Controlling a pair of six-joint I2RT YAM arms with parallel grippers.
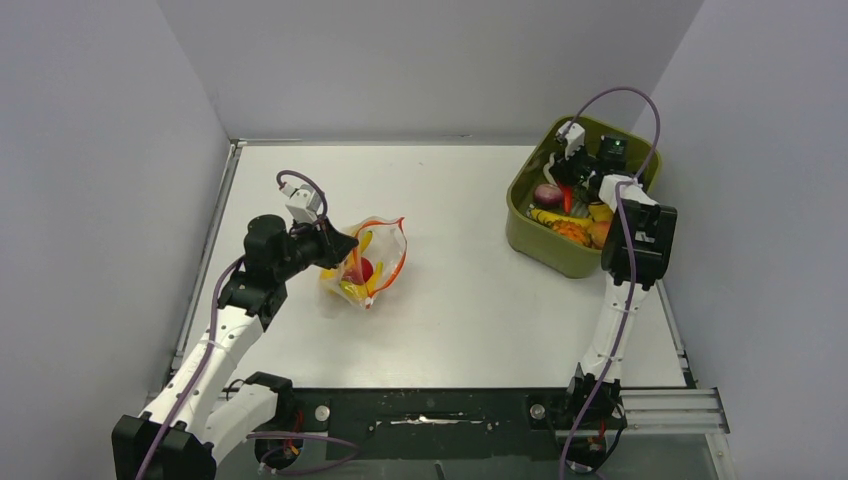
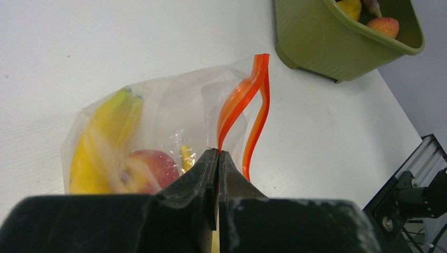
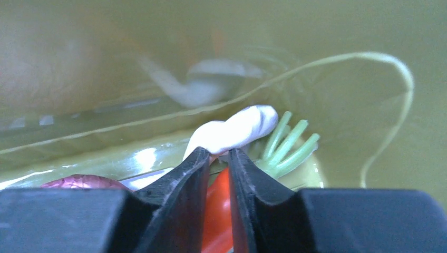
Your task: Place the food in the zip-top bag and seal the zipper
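A clear zip bag (image 2: pixel 174 110) with an orange zipper strip (image 2: pixel 243 100) stands on the table at centre left. Inside it are yellow pieces like a banana (image 2: pixel 100 142) and a red-yellow apple (image 2: pixel 149 169). The tips of my left gripper are together at the zipper edge, pinching the bag film; the mouth beside them gapes. Over in the green bin, my right gripper points down with its fingers a little apart. A red pepper-like piece with green stems (image 3: pixel 219 203) shows in that gap, lying behind the fingers. Just past the tips lies a white piece (image 3: pixel 232 129).
The green bin (image 1: pixel 548 252) at the far right holds a purple onion (image 1: pixel 547 195), a yellow banana-like piece (image 1: pixel 560 218), an orange piece (image 1: pixel 572 232) and other food. Its walls stand close around my right gripper. Bare white table (image 1: pixel 460 260) lies between bag and bin.
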